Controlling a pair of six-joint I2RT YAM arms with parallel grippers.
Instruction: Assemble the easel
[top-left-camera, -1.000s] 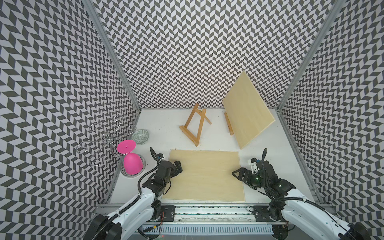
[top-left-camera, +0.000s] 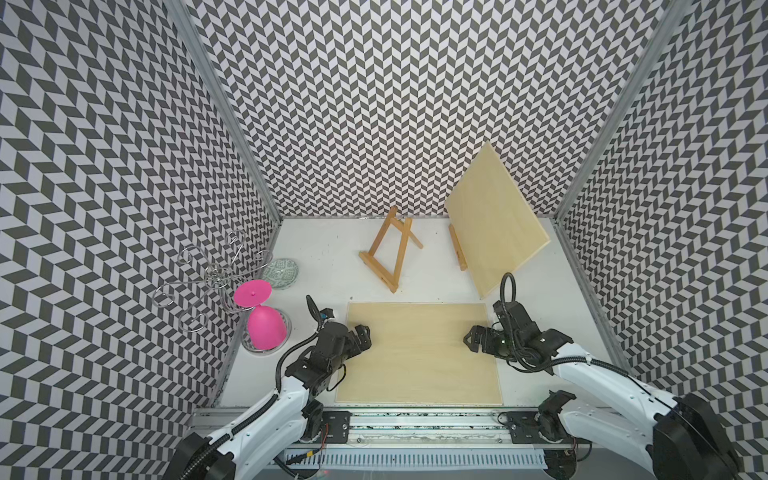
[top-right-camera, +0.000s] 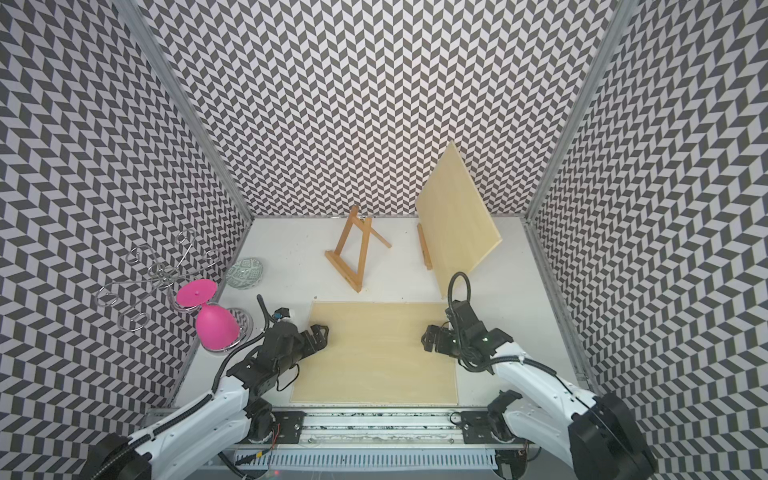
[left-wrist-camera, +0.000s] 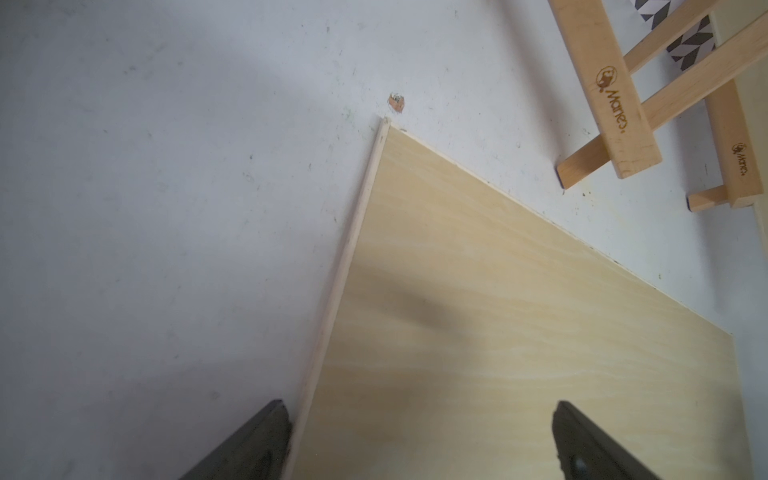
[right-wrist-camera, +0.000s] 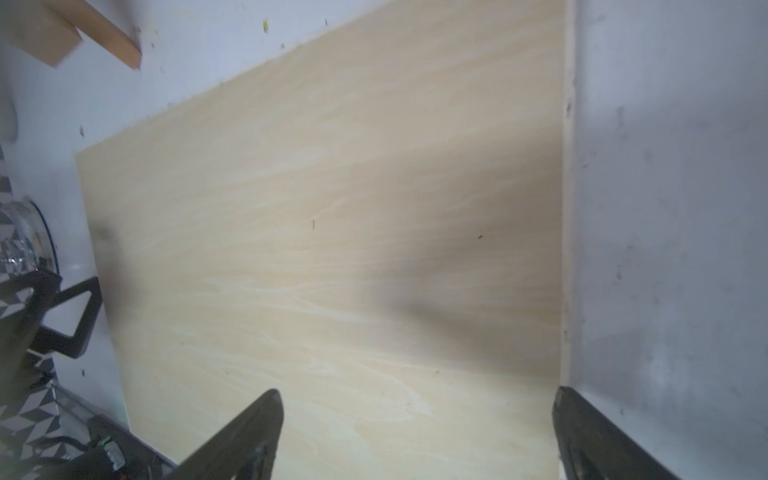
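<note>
A plywood board (top-left-camera: 416, 352) lies flat at the front of the table. My left gripper (top-left-camera: 360, 336) is open at its left edge; in the left wrist view the fingers straddle that edge. My right gripper (top-left-camera: 475, 337) is open over the board's right end. Behind stand a small wooden easel (top-left-camera: 401, 256) and, to its right, another wooden piece (top-left-camera: 456, 244) with a large tilted board (top-left-camera: 496, 216); how they join is hidden.
At the left stand a pink object (top-left-camera: 264, 326) on a round base, a pink disc (top-left-camera: 252, 292) with wire loops and a green round dish (top-left-camera: 280, 273). Table space between easel and left objects is clear.
The flat board has shifted slightly to the right. My left gripper has moved a little right with it; my right gripper has risen toward the back.
</note>
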